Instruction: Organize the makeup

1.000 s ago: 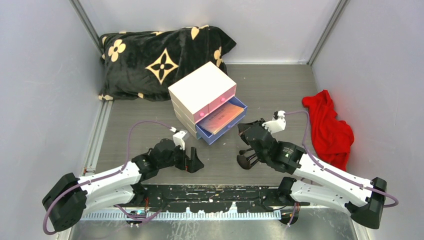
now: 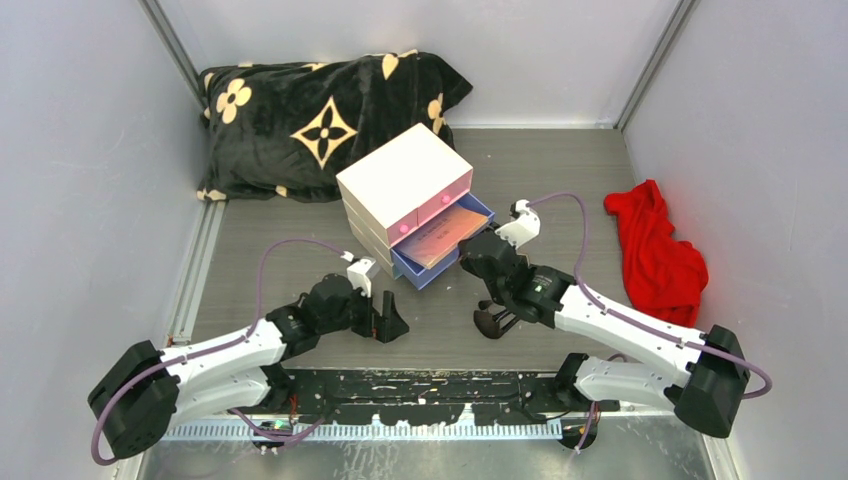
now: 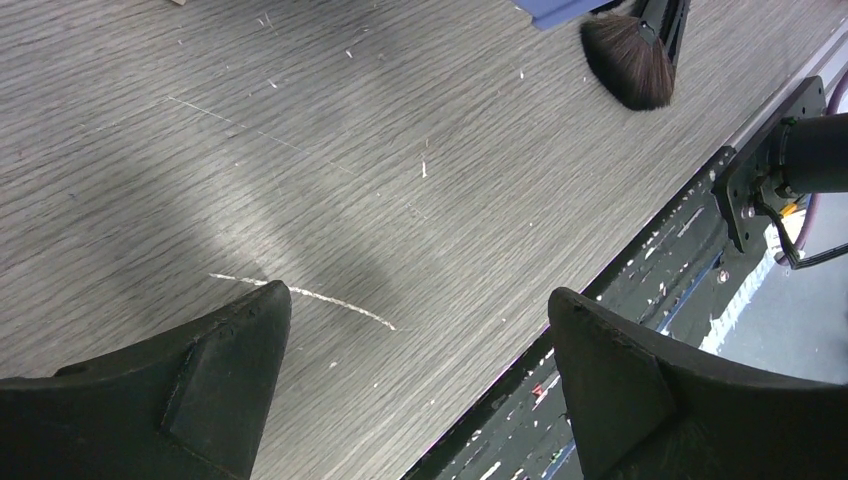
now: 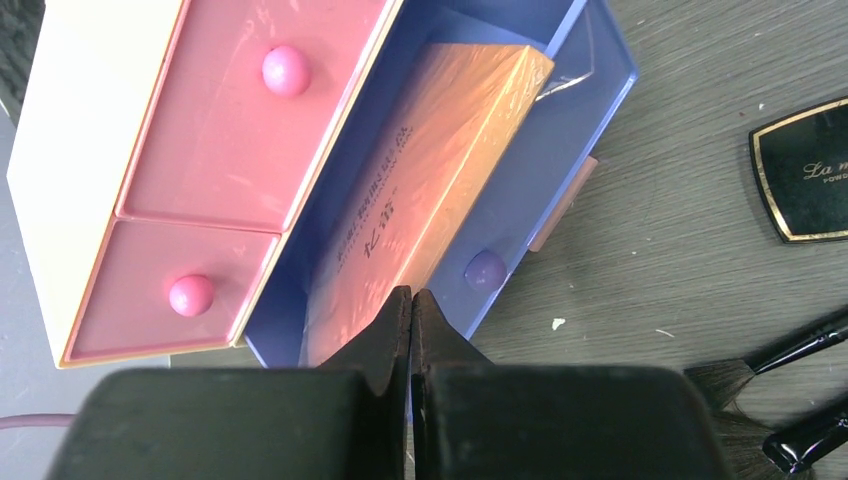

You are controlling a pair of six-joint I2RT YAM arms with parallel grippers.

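A cream cabinet [image 2: 404, 170] with pink drawers [image 4: 240, 110] has its blue bottom drawer [image 2: 420, 276] pulled out, holding an orange wrapped flat package [image 4: 400, 180]. My right gripper is at this drawer, fingertips shut in front of the package's lower edge; whether anything is between them is hidden. Makeup brushes [image 3: 630, 65] lie on the table, also under the right arm in the top view. A black powder compact [image 4: 805, 170] lies beside the drawer in the right wrist view. My left gripper stands open and empty over bare table, left of the brushes.
A black patterned pillow [image 2: 280, 130] lies behind the cabinet. A red cloth [image 2: 655, 250] lies by the right wall. The table left of the cabinet is clear, and grey walls enclose the area.
My right arm has moved left and toward the back, closer to the blue drawer. The left arm has barely shifted; the cabinet looks unchanged.
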